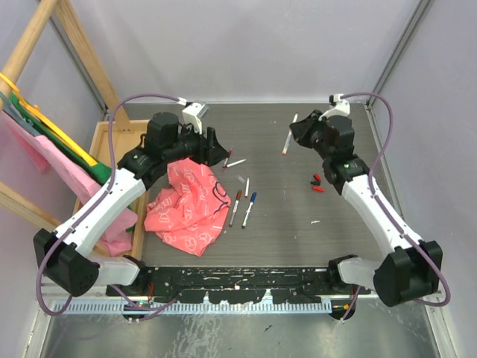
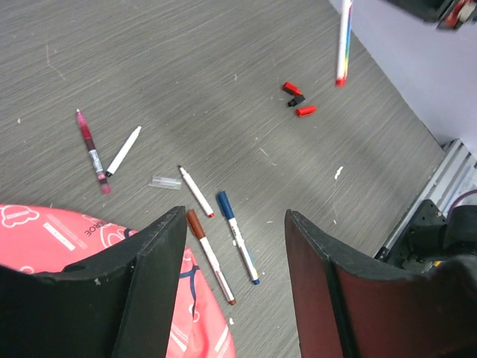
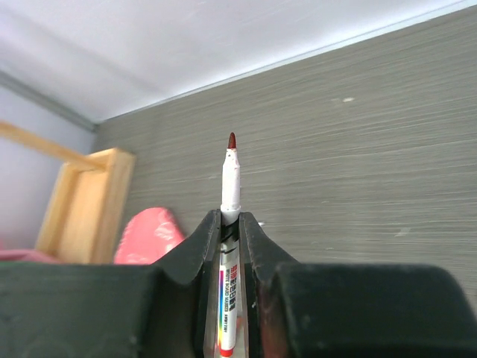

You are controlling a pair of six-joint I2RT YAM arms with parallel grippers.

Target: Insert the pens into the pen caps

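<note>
Pinched upright in the right wrist view is a white marker with a bare reddish-brown tip; my right gripper is shut on it. From above, this gripper hangs over the back right of the table. My left gripper stands open and empty, above the pens at left. Two red caps and a black cap lie together on the right half of the table. A blue-capped pen, a brown-capped pen, a white pen and a dark red pen lie loose.
A crumpled pink cloth covers the left of the table. Near the pens lie a small clear piece and another white pen. At far left stands a wooden frame. The table between the loose pens and the caps is bare.
</note>
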